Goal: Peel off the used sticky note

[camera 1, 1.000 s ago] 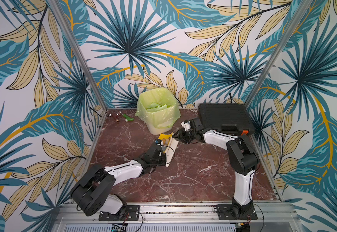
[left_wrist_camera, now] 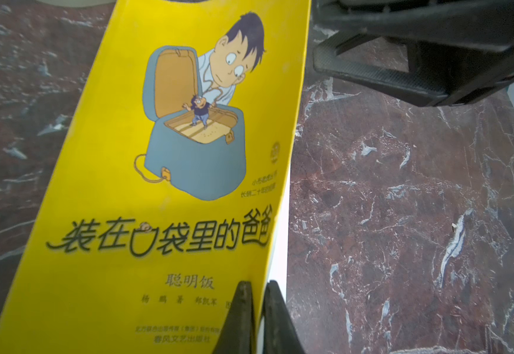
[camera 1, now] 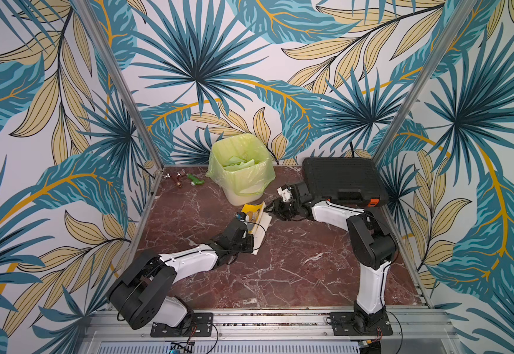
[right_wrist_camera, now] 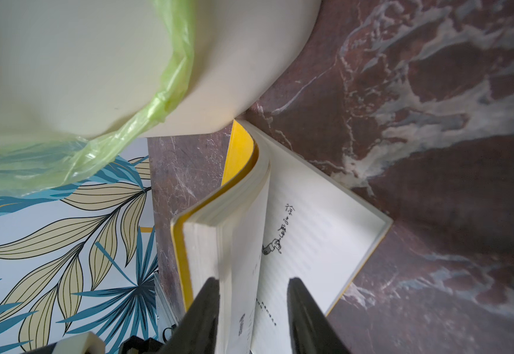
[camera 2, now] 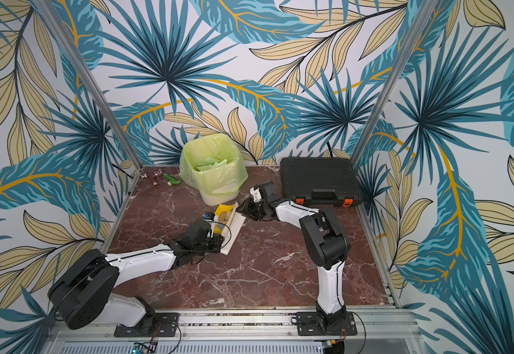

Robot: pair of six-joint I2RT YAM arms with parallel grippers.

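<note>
A yellow-covered book (left_wrist_camera: 168, 177) (right_wrist_camera: 310, 242) (camera 1: 251, 209) lies open on the marble table below the bin, its pages curved up along the middle; no sticky note is clearly visible. My left gripper is shut at the book's edge, its fingertips against the curled cover and pages. My right gripper is open over the open pages, near the raised page block, at the book's far end by the bin (camera 1: 239, 191).
A black case (camera 1: 342, 177) sits at the back right. Small metal and green items (camera 1: 195, 180) lie at the back left. The front and left of the table are clear.
</note>
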